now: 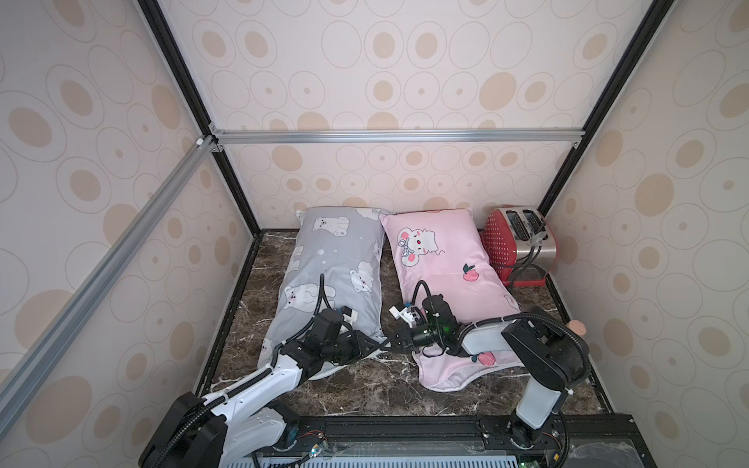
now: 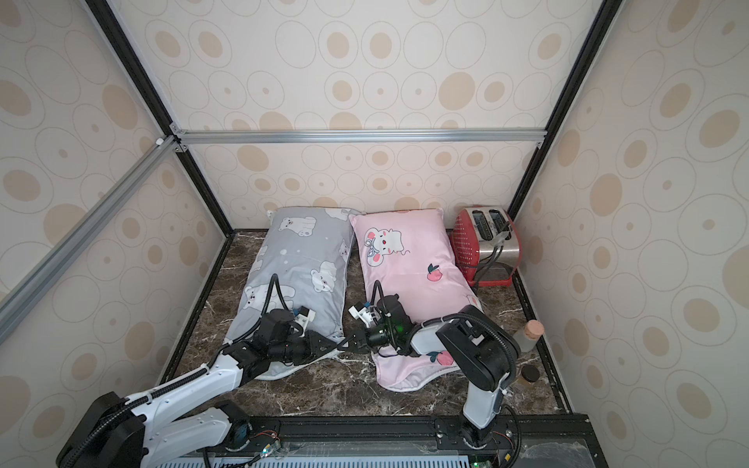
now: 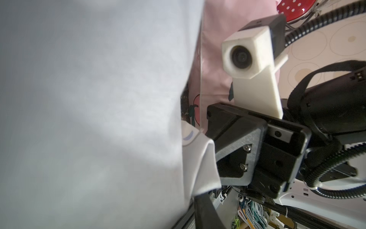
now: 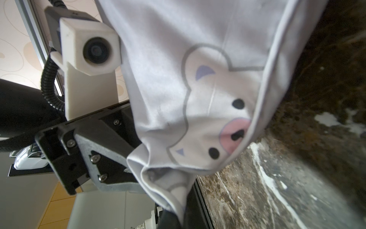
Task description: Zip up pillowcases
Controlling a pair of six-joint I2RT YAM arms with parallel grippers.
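The grey pillowcase with white bears (image 1: pixel 331 249) lies on the left, its near edge drawn up between the two grippers. My right gripper (image 1: pixel 394 341) is shut on a gathered corner of its cloth (image 4: pixel 179 198); the cloth narrows to a point at the fingertips, low in the right wrist view. Facing it closely is my left gripper (image 1: pixel 376 344), just left of that corner. Grey cloth fills much of the left wrist view, and whether the left fingers grip any is hidden. To the right, the pink pillowcase (image 1: pixel 444 288) lies partly under the right arm. No zip slider shows clearly.
A red and steel toaster (image 1: pixel 516 245) stands behind right, its cord hanging in front. A bottle with a tan cap (image 2: pixel 530 335) is near the right wall. Bare marble counter (image 1: pixel 343 394) lies before the pillowcases, in front of the grippers.
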